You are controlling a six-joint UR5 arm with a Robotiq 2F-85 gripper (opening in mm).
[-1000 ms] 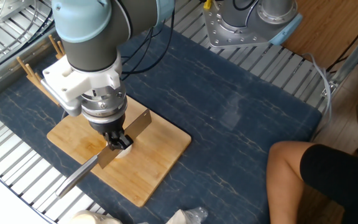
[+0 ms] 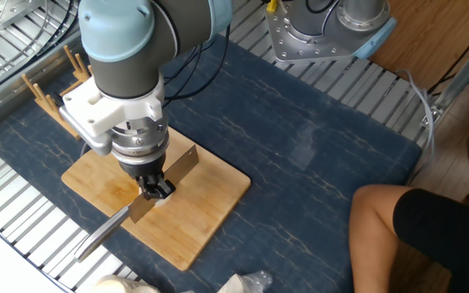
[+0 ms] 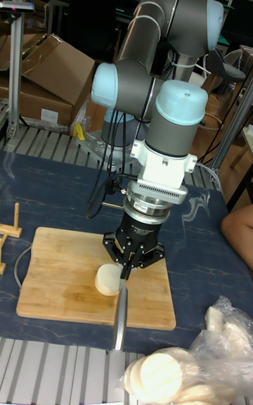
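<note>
My gripper is shut on a knife with a broad blade and a metal handle. The knife runs slantwise over the wooden cutting board, its handle reaching past the board's near edge. In one exterior view the gripper points down, with the handle toward the camera. A pale round slab rests on the board right beside the knife. Gripper and blade partly cover this slab from above. Whether the blade touches it I cannot tell.
A wooden rack with pegs stands left of the board. Clear plastic bags with pale round pieces lie at the near right. A person's arm rests at the right side. The dark mat is clear right of the board.
The arm and knife have shifted slightly toward the right and near side of the overhead view. Less of the pale slab shows beside the gripper now. The grip on the knife looks the same.
</note>
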